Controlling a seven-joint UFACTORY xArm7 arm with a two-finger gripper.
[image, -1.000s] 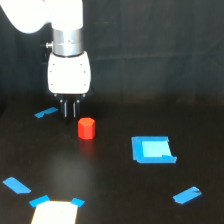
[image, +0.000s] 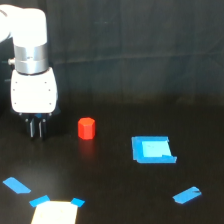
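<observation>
A small red block (image: 87, 128) rests on the dark table, left of the middle. To its left, my gripper (image: 37, 130) points down under its white hand. The two dark fingers show a narrow gap, with nothing visible between them. There is clear space between the gripper and the block. Right of centre lies a light, pale-blue square (image: 155, 148) framed by blue tape (image: 137, 150).
At the front left is a bright white-yellow object (image: 54, 213) with blue tape at its corners. Single tape strips lie at the left (image: 16, 185) and front right (image: 187, 195). Dark curtains hang behind. Mid-table is otherwise bare.
My gripper has moved left and lower, away from above the red block's left side. It now covers the tape strip at the far left. The block has not moved.
</observation>
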